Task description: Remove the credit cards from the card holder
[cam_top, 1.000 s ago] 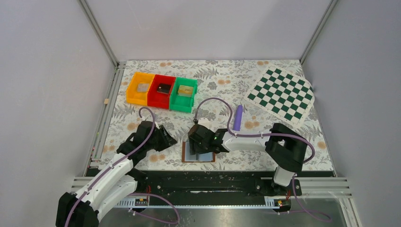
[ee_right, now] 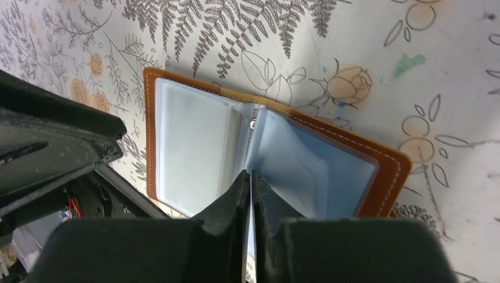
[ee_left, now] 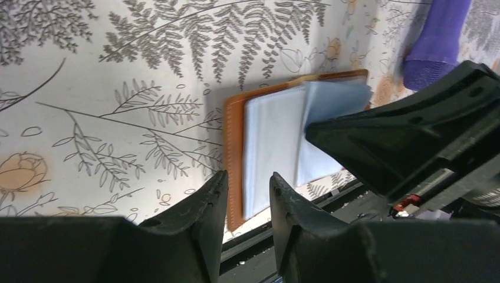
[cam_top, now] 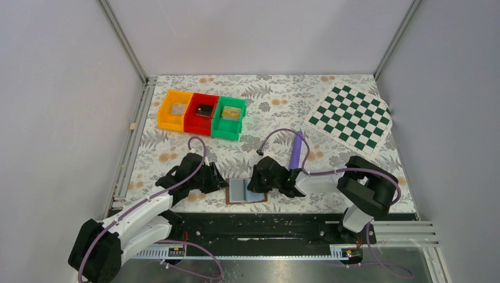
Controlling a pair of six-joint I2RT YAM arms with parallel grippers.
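The card holder [cam_top: 228, 200] lies spread at the table's front edge, brown-rimmed with pale translucent sleeves. Above its left rim [ee_left: 234, 159], my left gripper is open with nothing between its fingers. My right gripper is over the holder near its middle fold, its fingertips close together with only a thin line between them. Whether a sleeve edge sits in that line cannot be made out. To the right of the fold, a bluish sleeve [ee_right: 295, 159] is bent up and curved. No separate card shows clearly in the holder.
Yellow [cam_top: 169, 121], red [cam_top: 196, 125] and green [cam_top: 226, 131] bins at the back left each hold a small flat item. A purple cylinder [cam_top: 296, 150] lies behind the right arm; a checkered board [cam_top: 352, 118] is at the back right.
My right gripper has moved right across the holder, uncovering more of its left side. The left gripper has come right, up to the holder's left edge. The holder has shifted only slightly.
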